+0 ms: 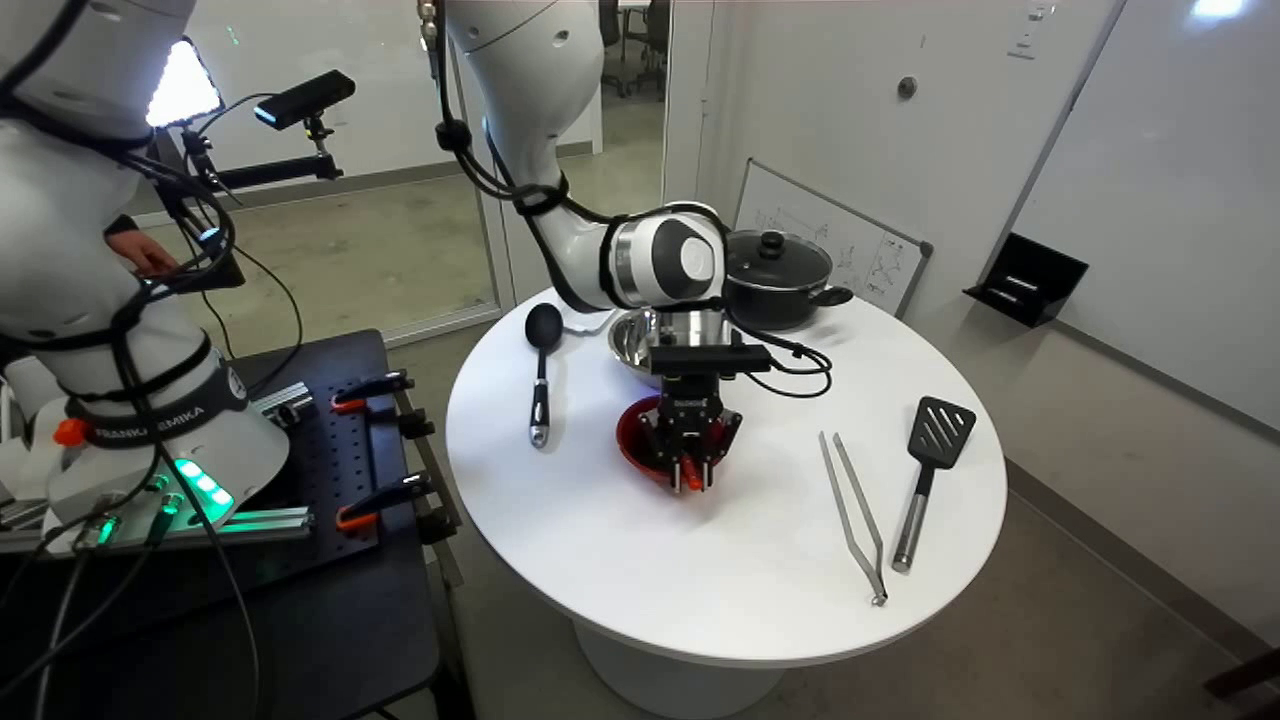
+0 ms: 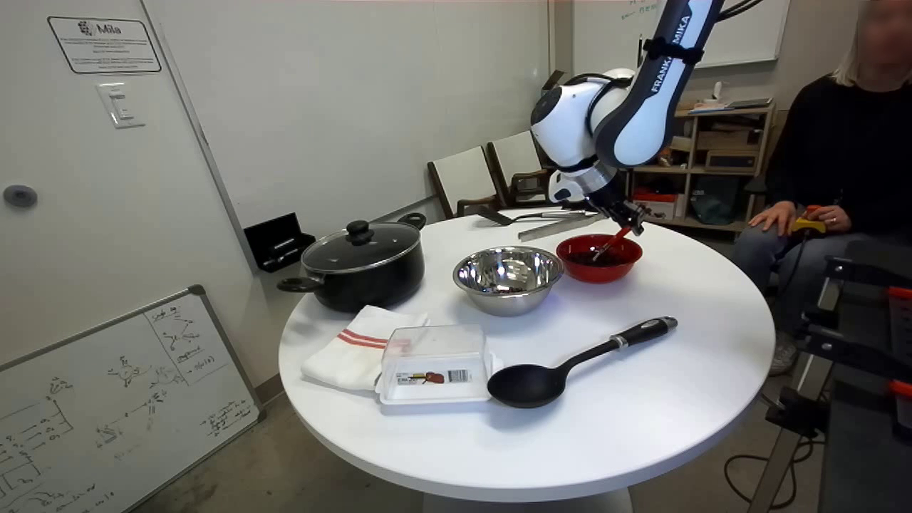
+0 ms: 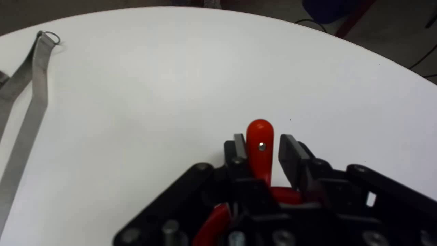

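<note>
A red bowl (image 2: 598, 270) with dark contents rests on the white table. A utensil with a red handle (image 3: 260, 160) leans in it, the handle sticking out over the rim. My gripper (image 1: 692, 476) is over the bowl's rim, its fingers on either side of that handle. In the wrist view the left finger (image 3: 240, 147) lies right against the handle or very near it. Between the right finger and the handle a narrow gap shows, so the fingers are partly open. The utensil's lower end is largely hidden in the bowl.
Close to the red bowl stands a steel bowl (image 2: 508, 295). Around them are a black lidded pot (image 2: 363, 265), a black spoon (image 2: 527, 385), a clear box (image 2: 436, 363), a towel (image 2: 355, 346), tongs (image 1: 854, 522) and a slotted spatula (image 1: 941, 434). The table's front is clear.
</note>
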